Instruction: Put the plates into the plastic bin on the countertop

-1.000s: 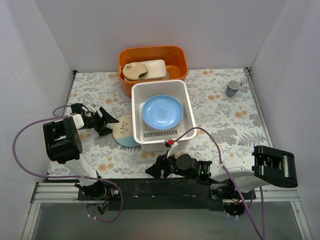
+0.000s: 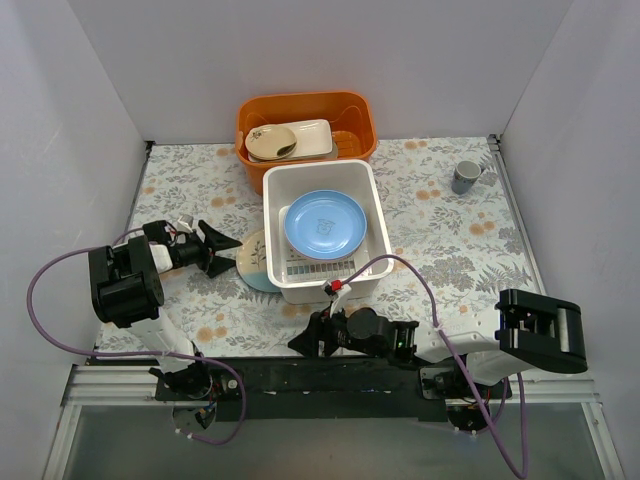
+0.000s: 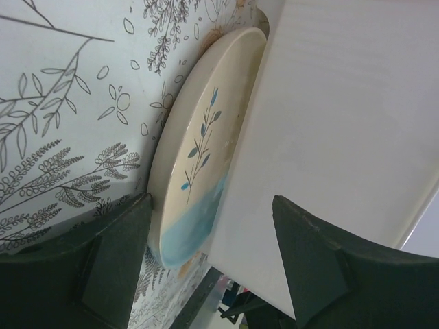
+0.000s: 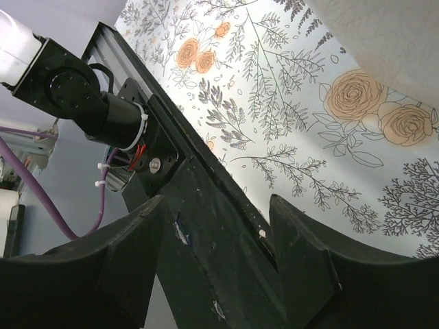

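A blue plate (image 2: 325,226) lies inside the white plastic bin (image 2: 372,190) at the middle of the countertop. The cream plate with a blue lower part (image 2: 258,265) is on the counter, against the bin's left side and partly hidden by it. In the left wrist view this plate (image 3: 206,147) leans tilted on the bin wall (image 3: 322,116). My left gripper (image 2: 228,255) is open at the plate's left edge, and one finger (image 3: 127,233) is close to its rim. Near the front edge of the counter, my right gripper (image 2: 310,345) stands open, with nothing between its fingers.
Behind the white bin stands an orange bin (image 2: 358,120) holding several dishes. A grey mug (image 2: 466,177) is at the back right. The patterned countertop (image 2: 450,245) is clear right of the white bin except for the grey mug.
The cream plate has slid right against the white bin, now further under its side, with my left gripper moving slightly right and forward beside it. The right arm has barely shifted.
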